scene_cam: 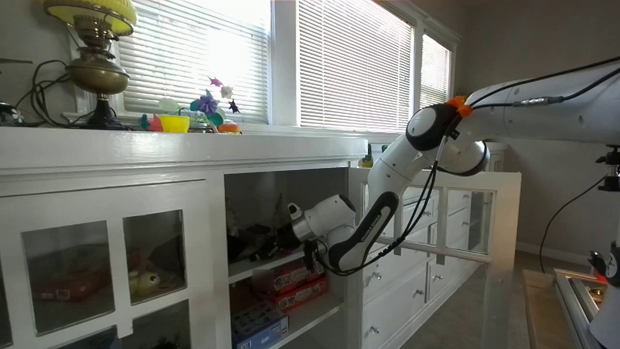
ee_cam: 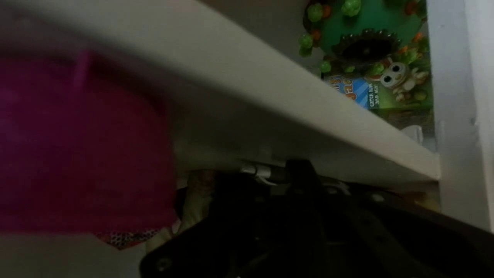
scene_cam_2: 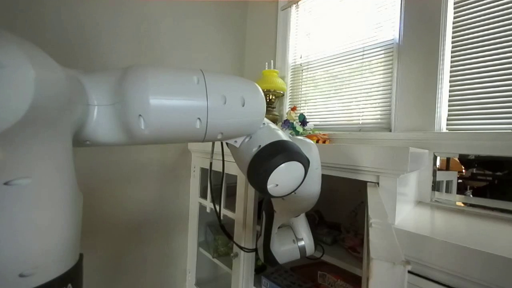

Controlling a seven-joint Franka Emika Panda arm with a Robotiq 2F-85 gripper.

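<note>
My gripper (scene_cam: 264,251) reaches into the open right-hand section of the white cabinet, at the height of the upper shelf (scene_cam: 250,269). In the wrist view its dark fingers (ee_cam: 303,178) are together, and I see nothing held between them. A magenta object (ee_cam: 83,153), perhaps a bin or container, fills the left side of that view, apart from the fingertips. Dark, cluttered items lie beyond the fingers, too dim to name. In exterior view 2 the arm hides the gripper.
Red boxes (scene_cam: 299,293) and a blue box (scene_cam: 258,328) sit below the upper shelf. The cabinet door (scene_cam: 504,232) stands open to the right. A green toy box (ee_cam: 393,88) shows in the wrist view. Above, a lamp (scene_cam: 96,75) stands on the cabinet top.
</note>
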